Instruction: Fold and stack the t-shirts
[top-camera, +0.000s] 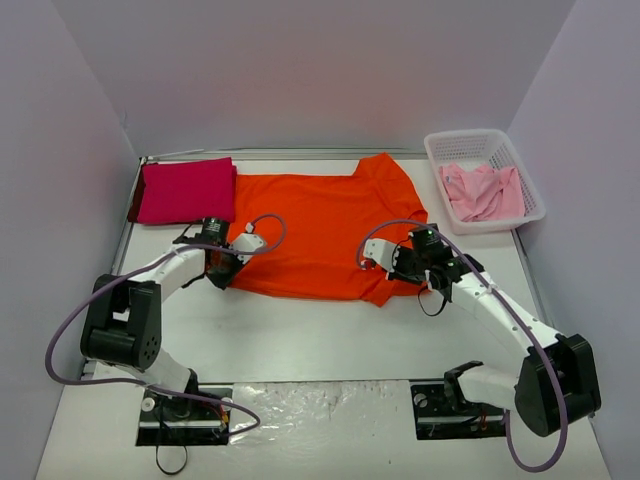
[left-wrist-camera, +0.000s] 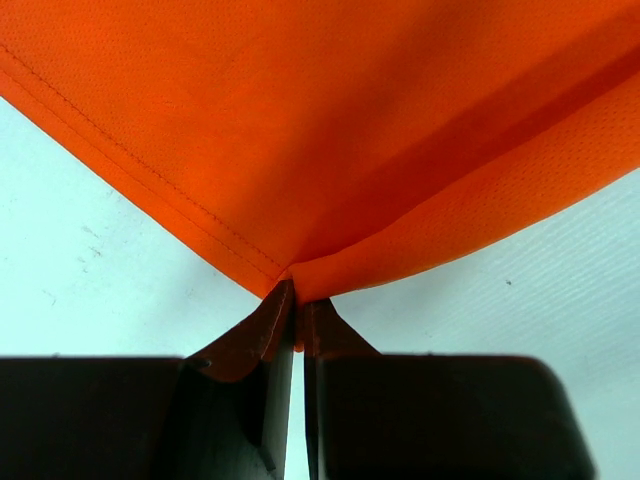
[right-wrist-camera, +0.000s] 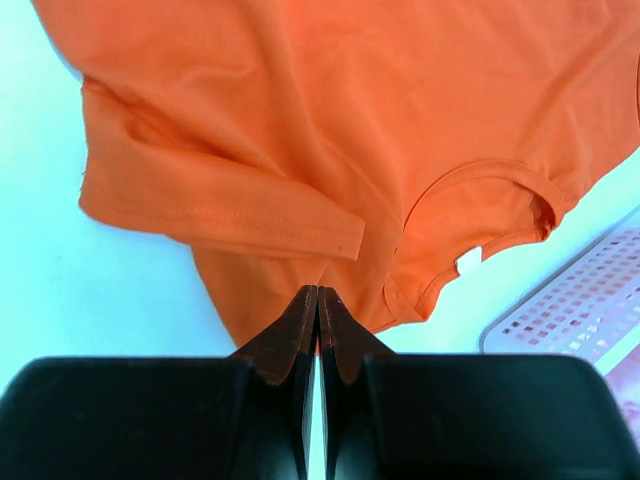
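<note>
The orange t-shirt (top-camera: 310, 220) lies spread across the table, its hem at the left and its neckline (right-wrist-camera: 480, 215) at the right. At the hem's near corner my left gripper is shut on the cloth, which runs up from its fingertips. My right gripper is shut with nothing between its fingers, over the shirt's shoulder end. The near sleeve (right-wrist-camera: 230, 205) is folded back over the shirt, and its edge lies clear of the right fingertips. A folded crimson shirt (top-camera: 187, 191) rests at the back left.
A white basket (top-camera: 460, 218) with a pink cloth (top-camera: 485, 192) in it stands at the back right, close beside the orange shirt. The table in front of the shirt (top-camera: 290, 345) is bare. Walls enclose the back and both sides.
</note>
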